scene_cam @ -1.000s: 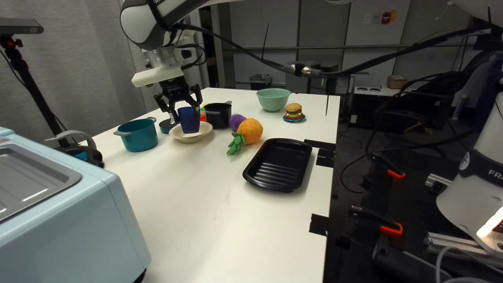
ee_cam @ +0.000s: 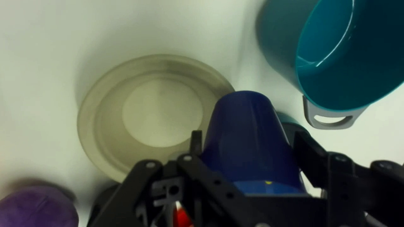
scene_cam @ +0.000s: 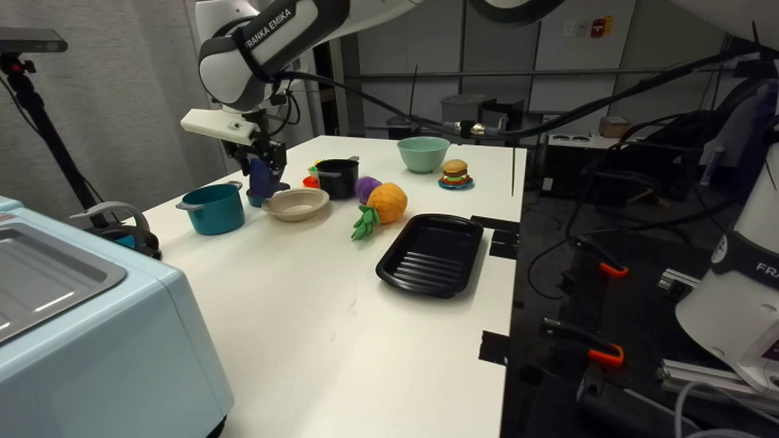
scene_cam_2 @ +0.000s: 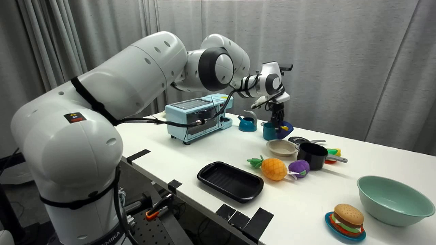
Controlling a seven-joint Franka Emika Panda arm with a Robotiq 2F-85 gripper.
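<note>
A dark blue cup (ee_cam: 248,140) sits between the fingers of my gripper, which is shut on it. In the second exterior view the cup (scene_cam_2: 284,130) is tilted, and something yellow (scene_cam_2: 284,128) shows at its mouth. My gripper (scene_cam_2: 278,120) holds it near the teal pot (scene_cam_2: 269,131), on the far side of the table. Close by stands a beige bowl (ee_cam: 161,111), empty; the cup overlaps its edge in the wrist view. From the first exterior view, the cup (scene_cam: 264,179) hangs behind the bowl, just right of the teal pot (scene_cam: 212,210).
Around the bowl are a black pot (scene_cam_2: 312,155), a small pan (scene_cam_2: 299,140), a purple toy (scene_cam_2: 299,167) and a toy pineapple (scene_cam_2: 274,168). A black tray (scene_cam_2: 231,181), a toaster oven (scene_cam_2: 180,128), a kettle (scene_cam_2: 247,124), a burger (scene_cam_2: 347,219) and a green bowl (scene_cam_2: 394,202) stand farther off.
My gripper has carried the blue cup from over the beige bowl to the left in the first exterior view, toward the teal pot. The cup has gone from upright to tilted.
</note>
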